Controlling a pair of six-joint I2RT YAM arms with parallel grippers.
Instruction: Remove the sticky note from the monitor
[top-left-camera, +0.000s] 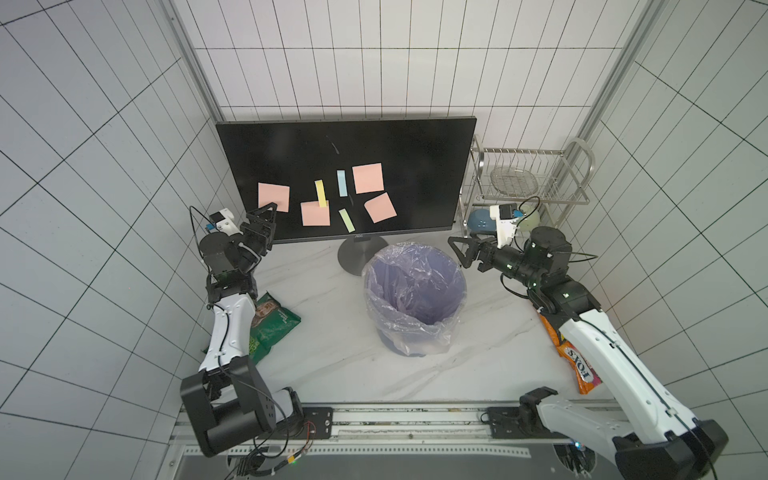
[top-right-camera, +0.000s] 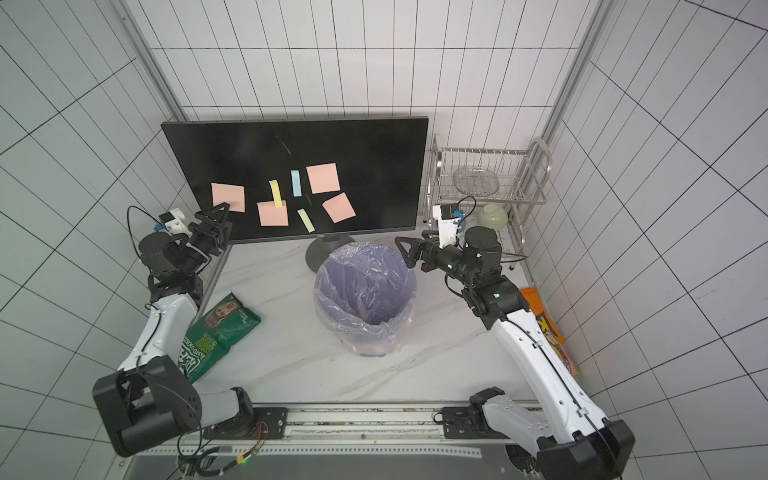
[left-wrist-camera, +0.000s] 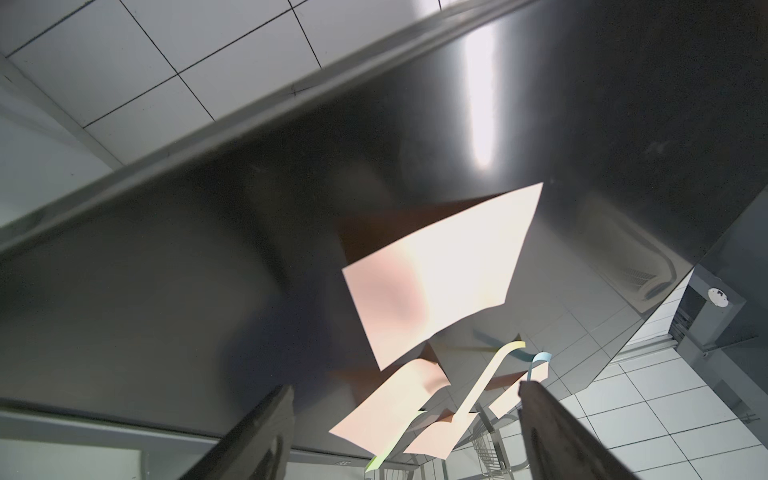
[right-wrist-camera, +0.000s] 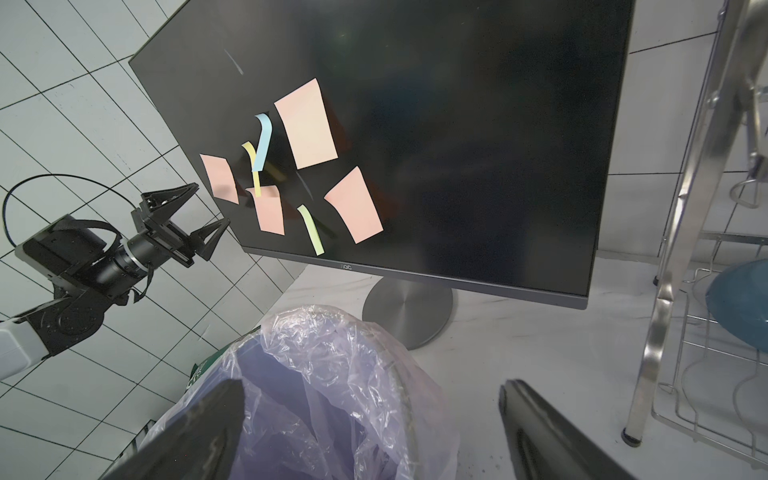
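Observation:
The black monitor (top-left-camera: 424, 160) carries several pink square notes, such as the leftmost note (top-left-camera: 273, 194), plus a yellow strip (top-left-camera: 320, 190), a blue strip (top-left-camera: 341, 183) and a green strip (top-left-camera: 346, 220). My left gripper (top-left-camera: 265, 217) is at the monitor's lower left, close before the leftmost note; in the left wrist view that note (left-wrist-camera: 440, 264) fills the space above its spread fingers, with nothing held. My right gripper (top-left-camera: 459, 249) hangs open over the right of the purple bin (top-left-camera: 412, 336), facing the screen, empty.
The bin with a clear liner stands before the monitor stand (top-left-camera: 348, 256). A steel dish rack (top-left-camera: 560, 192) is at the back right. A green bag (top-left-camera: 273, 324) lies at left, an orange bag (top-left-camera: 580, 360) at right. Tiled walls enclose both sides.

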